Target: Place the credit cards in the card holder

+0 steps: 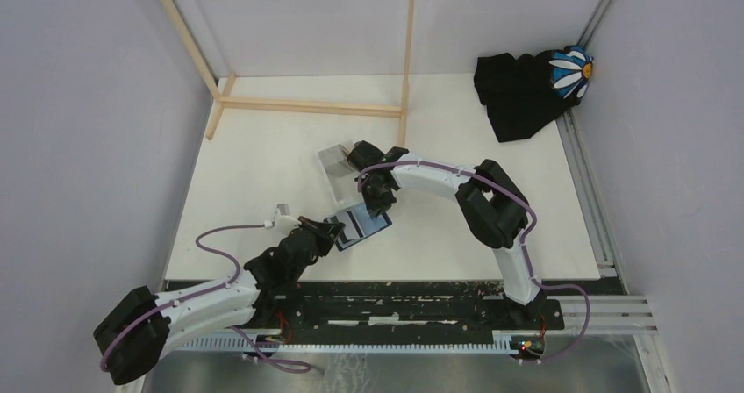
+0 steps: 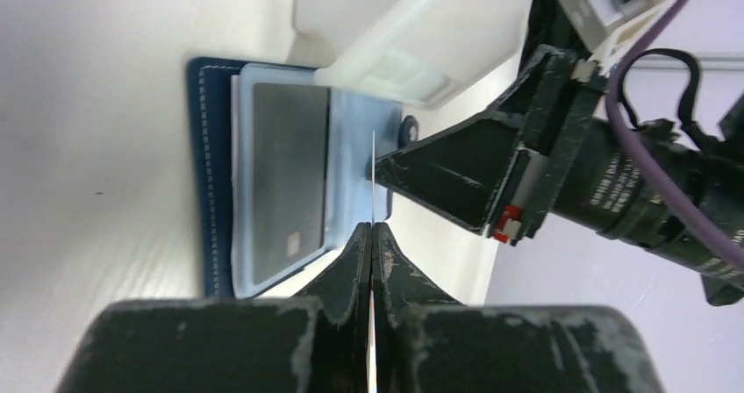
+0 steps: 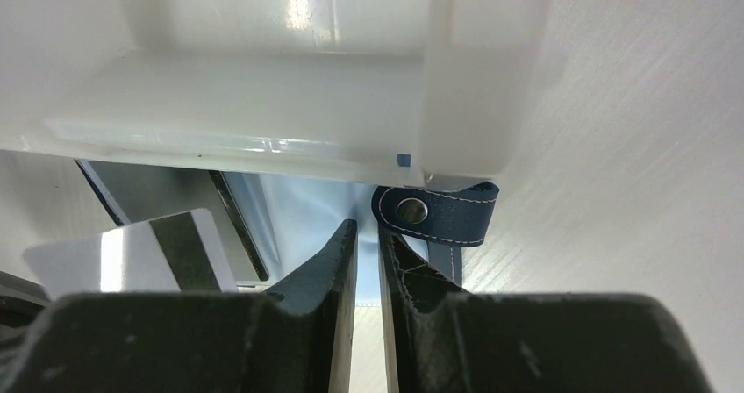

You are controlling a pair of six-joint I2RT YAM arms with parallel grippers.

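The card holder (image 1: 372, 222), dark blue outside and light blue inside, lies open on the table with its grey window pocket (image 2: 289, 165) showing. A white card with a dark stripe (image 3: 132, 257) is in my left gripper, which is shut on it. Seen edge-on in the left wrist view, the card (image 2: 373, 160) stands up from the fingertips over the holder's light blue side. My right gripper has a narrow gap between its fingers, its tips at the light blue part beside the snap strap (image 3: 439, 213). Whether they touch the holder is unclear.
A white open box (image 1: 332, 163) stands directly behind the holder, its wall (image 3: 263, 117) close to the right fingers. A wooden frame (image 1: 307, 106) and black cloth (image 1: 518, 95) lie farther back. Table space is free to the right and left.
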